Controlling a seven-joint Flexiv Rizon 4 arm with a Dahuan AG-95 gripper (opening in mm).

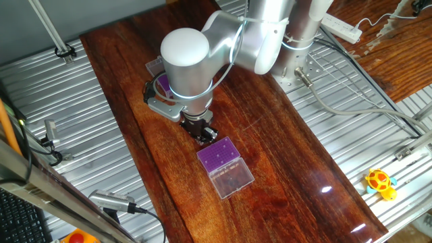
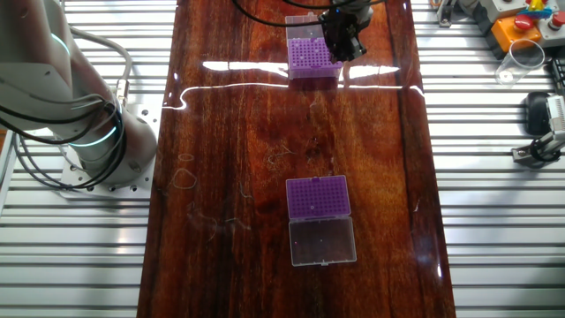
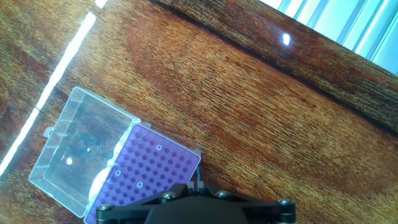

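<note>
An opened purple rack with a grid of holes lies on the wooden table, its clear lid (image 1: 231, 179) folded out flat. Several small pale rings sit among the holes of this purple rack (image 3: 149, 163) in the wrist view. My gripper (image 1: 210, 140) is low, just beside the rack's edge. Seen from the wrist, the gripper has its fingertips together by the rack's corner. A thin bluish sliver shows at the tips; whether it is held or is part of the rack I cannot tell. A second purple rack (image 2: 318, 196) lies farther along the table.
Behind the arm, exterior view 1 shows only part of the second rack (image 1: 164, 84). A toy turtle (image 1: 379, 182) stands off the wooden table on the ribbed metal surface. The wooden table (image 2: 229, 221) is bare around both racks.
</note>
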